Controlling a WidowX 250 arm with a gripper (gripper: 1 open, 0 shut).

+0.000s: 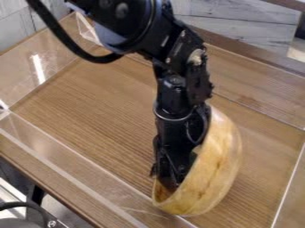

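Observation:
A wooden bowl [209, 174] is tipped up on its side at the right front of the tray, its pale outer surface facing right. My black gripper [177, 169] reaches down from the top into the bowl's left side, hiding much of its rim and interior. The fingertips are dark and partly hidden, so I cannot see what, if anything, lies between them.
The wooden tray floor [84, 98] is clear to the left and behind. Clear low walls edge it at the left and front. A light grey board [251, 27] stands beyond the back edge. A black cable arcs over the upper left.

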